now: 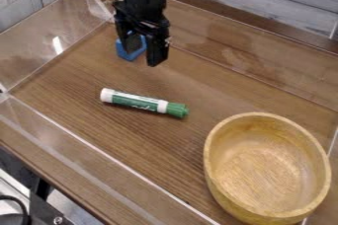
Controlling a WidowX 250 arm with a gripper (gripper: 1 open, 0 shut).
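Note:
My black gripper hangs at the upper middle, open, over the right side of a blue block, which it partly hides. Whether it touches the block is hard to tell. A white and green tube lies lower on the wooden table, apart from the gripper.
An empty yellow oval bowl sits at the lower right. The table is bare at the upper right and around the tube. Clear plastic walls edge the left side.

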